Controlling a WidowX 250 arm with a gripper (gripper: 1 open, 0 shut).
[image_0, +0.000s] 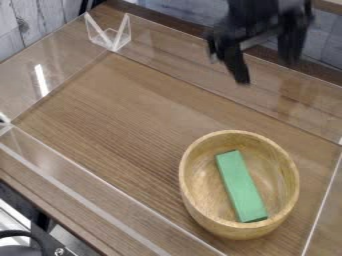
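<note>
A round tan wooden bowl sits at the lower right of the camera view, with a green rectangular block lying inside it. The robot's gripper is at the top right, raised above and behind the bowl and apart from it. Its dark fingers are blurred by motion; they appear separated, with nothing visible between them.
A clear wire or plastic holder stands at the upper left. The wooden table is bare across its middle and left. Its edge runs along the lower left.
</note>
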